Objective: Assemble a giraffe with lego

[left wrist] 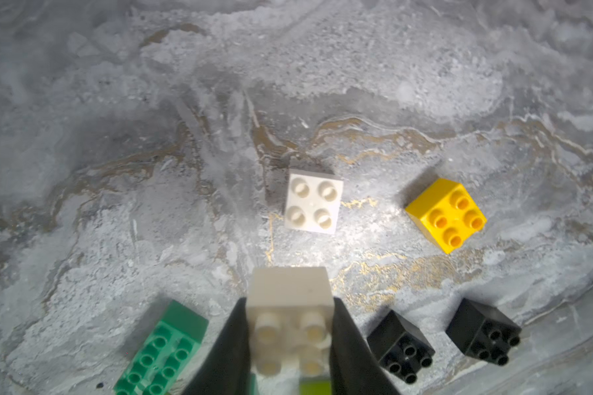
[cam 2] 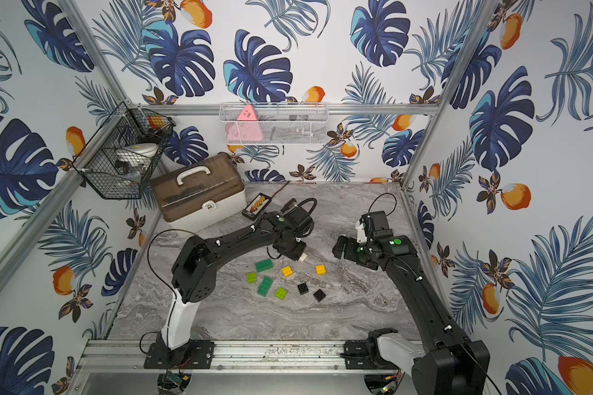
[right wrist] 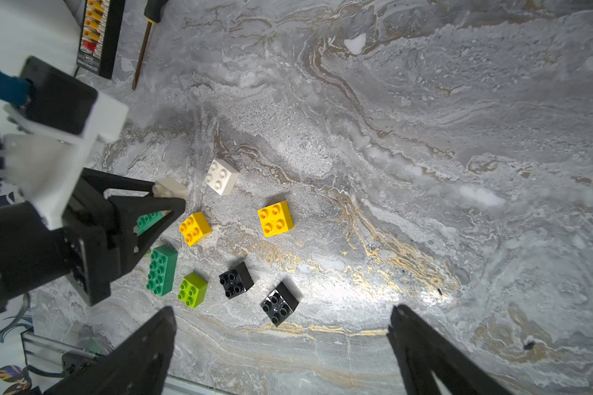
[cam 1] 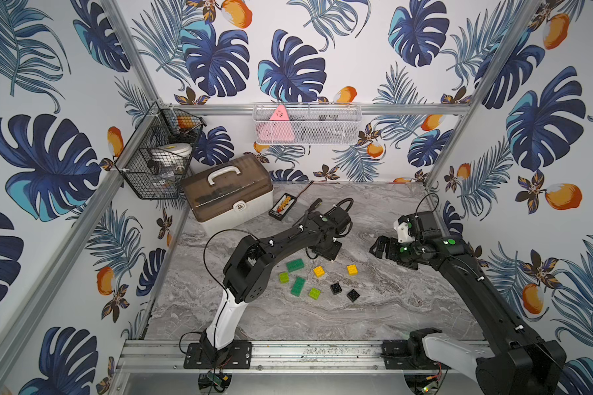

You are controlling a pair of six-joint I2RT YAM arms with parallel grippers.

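Observation:
In the left wrist view a white brick (left wrist: 290,286) sits between the fingers of my left gripper, shut on it and off the table. Another white brick (left wrist: 313,200) lies studs up on the table just ahead of that gripper. My right gripper is wide apart with nothing between its fingers. On the table are two yellow bricks, one at left (right wrist: 195,228) and one at right (right wrist: 275,219), two black bricks (right wrist: 236,279) (right wrist: 279,303), green bricks (cam 1: 295,264) (cam 1: 297,285) and lime bricks (cam 1: 283,277) (cam 1: 315,293).
A toolbox (cam 1: 230,191) stands at the back left, with a small black case (cam 1: 282,205) and a screwdriver (right wrist: 144,49) beside it. The right half of the table is largely clear.

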